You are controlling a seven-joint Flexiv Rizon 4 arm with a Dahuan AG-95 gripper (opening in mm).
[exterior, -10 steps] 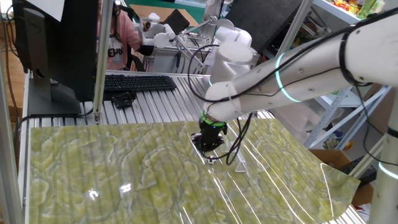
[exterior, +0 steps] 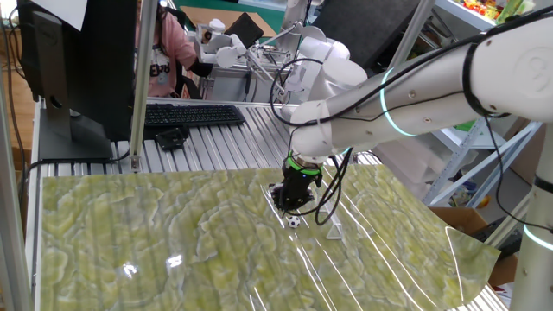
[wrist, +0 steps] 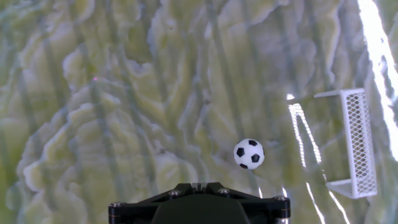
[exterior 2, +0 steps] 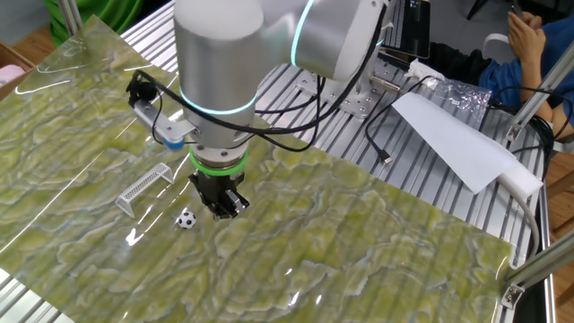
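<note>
A small black-and-white soccer ball [wrist: 249, 154] rests on the green marbled sheet, just ahead and right of my gripper in the wrist view. The fingers look drawn together at the middle, with nothing visible between them. From the second exterior side, my gripper [exterior 2: 231, 208] hangs beside the ball [exterior 2: 186, 219], apart from it. A white toy goal [exterior 2: 143, 188] with a mesh back stands on the ball's other side. The first exterior view has the ball [exterior: 294, 222] in front of the gripper [exterior: 292, 204], with the goal [exterior: 335, 226] partly behind hanging cables.
The marbled sheet [exterior: 155, 233] is otherwise bare, with bright reflections. Behind it are a keyboard [exterior: 194, 115] and a monitor [exterior: 82, 78]. White paper [exterior 2: 453, 139] and a loose cable lie on the slatted table near the robot's base. Metal posts border the table.
The arm moved slightly right in the first exterior view over the last second. My gripper now sits slightly right of where it was, and the ball shows more clearly. Ball and goal appear unmoved.
</note>
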